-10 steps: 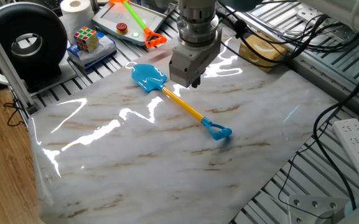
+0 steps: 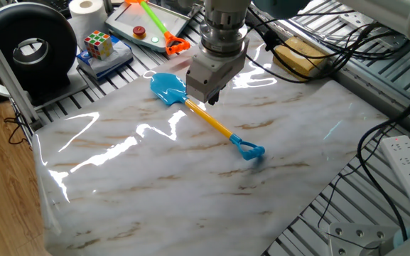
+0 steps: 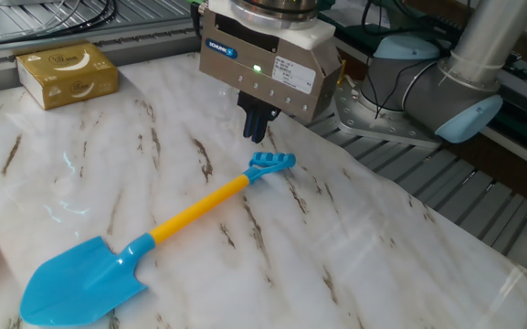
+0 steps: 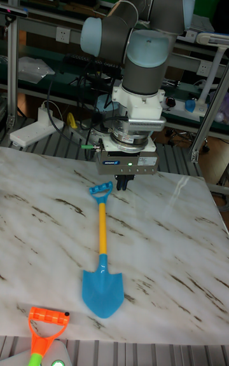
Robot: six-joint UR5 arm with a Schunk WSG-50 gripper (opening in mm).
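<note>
A toy shovel with a blue blade (image 2: 168, 88), yellow shaft (image 3: 199, 208) and blue handle (image 4: 101, 190) lies flat on the marble-patterned sheet. My gripper (image 3: 255, 139) hangs above the sheet with its black fingers pointing down and close together. Nothing shows between them. In exterior view 2 the fingertips appear just above and behind the handle; exterior view 3 puts the gripper (image 4: 123, 189) right of the handle. They are apart from the shovel. Exterior view 1 mostly hides the fingers behind the gripper body.
A yellow box (image 3: 67, 75) stands at the sheet's edge near hanging cables. Beyond another edge lie a Rubik's cube (image 2: 99, 44) on a blue-white pack, an orange-green toy handle (image 2: 177, 45) and a black round object (image 2: 27, 50). Much of the sheet is bare.
In exterior view 1 my gripper has shifted slightly to the left, above the shovel's shaft. The shovel has stayed where it was.
</note>
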